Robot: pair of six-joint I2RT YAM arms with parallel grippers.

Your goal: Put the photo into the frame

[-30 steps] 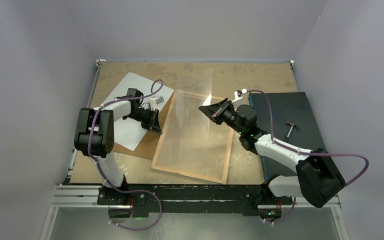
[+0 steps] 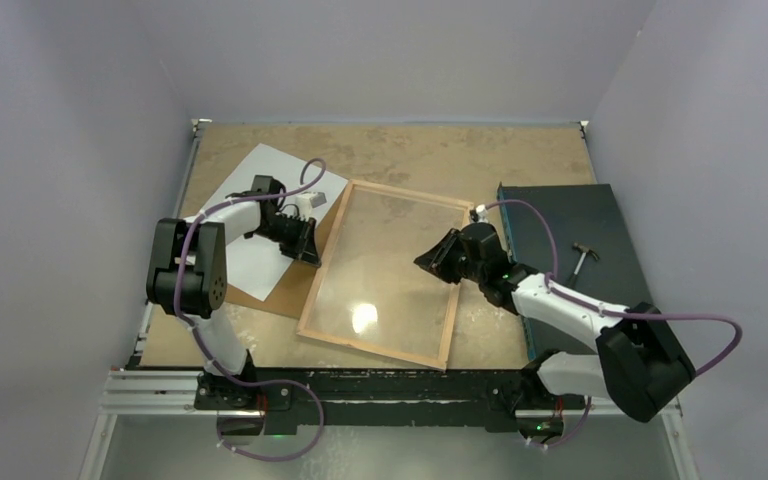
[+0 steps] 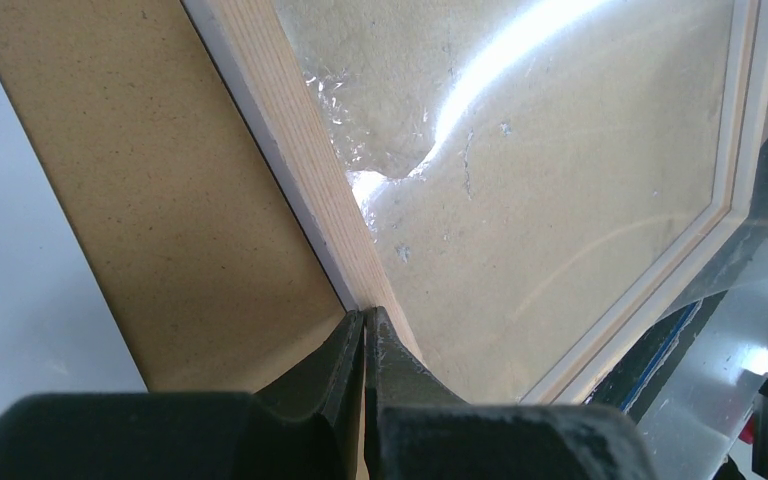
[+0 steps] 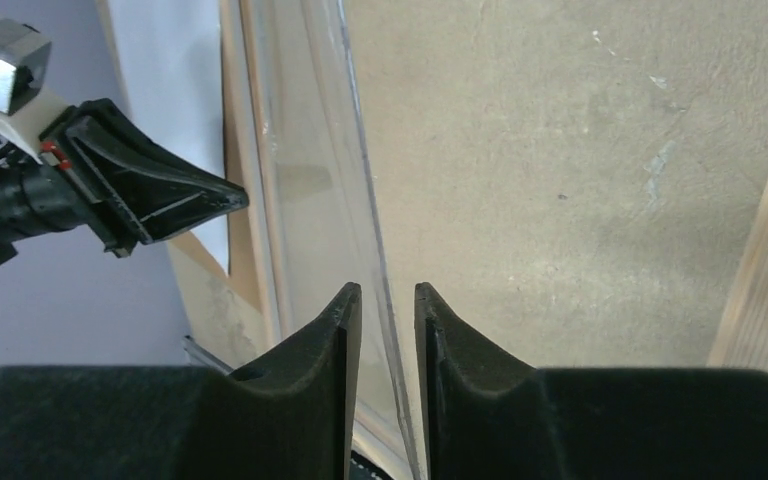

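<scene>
The wooden frame [image 2: 380, 351] lies slightly turned in the middle of the table. A clear plastic sheet [image 3: 560, 150] is over it, with a bright reflection and a curled look. In the right wrist view the sheet's edge [image 4: 372, 190] runs up through the gap of my right gripper, which is part open, with room beside the edge. My left gripper is shut at the frame's left bar [image 3: 305, 150], with nothing visible between its fingertips. A white sheet [image 2: 257, 262], perhaps the photo, lies at left on a brown board [image 2: 285, 298].
To the right lies a dark panel [image 2: 560, 215] with a teal edge, and a hammer [image 2: 586, 250] rests on it. Bare table [image 2: 430, 150] shows behind the frame. Purple cables loop from both arms.
My right gripper has moved forward and to the right, and the sheet's raised part no longer stands up behind the frame. The frame has shifted slightly left. My left arm has stayed put.
</scene>
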